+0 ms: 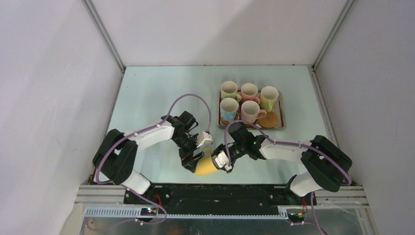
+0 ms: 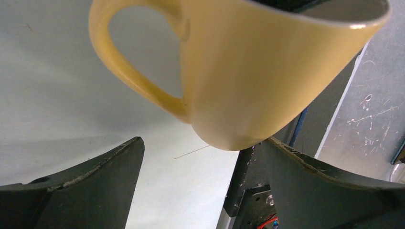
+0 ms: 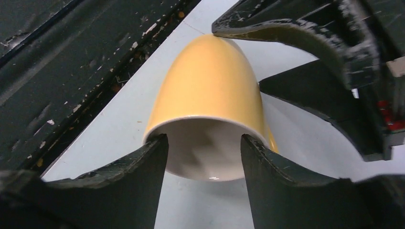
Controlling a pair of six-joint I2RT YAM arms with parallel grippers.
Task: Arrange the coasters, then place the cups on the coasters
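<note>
A yellow cup [image 1: 205, 165] lies tilted on its side near the table's front edge, its mouth towards my right gripper [image 1: 222, 162]. In the right wrist view, that gripper's fingertips [image 3: 159, 143] stand apart at the cup's mouth [image 3: 205, 148], appearing just within the rim. My left gripper [image 1: 191, 162] is open at the cup's base end. The left wrist view shows the cup's body [image 2: 239, 81] and its handle [image 2: 129, 67] beyond the spread fingers [image 2: 105, 181]. A round brown coaster [image 1: 269, 121] sits bare in the tray's front right corner.
The tray [image 1: 280, 128] at the back right holds several upright mugs, among them a pink mug [image 1: 250, 111] and a blue mug [image 1: 228, 108] at its front. The two arms are close together around the cup. Table to the far left is clear.
</note>
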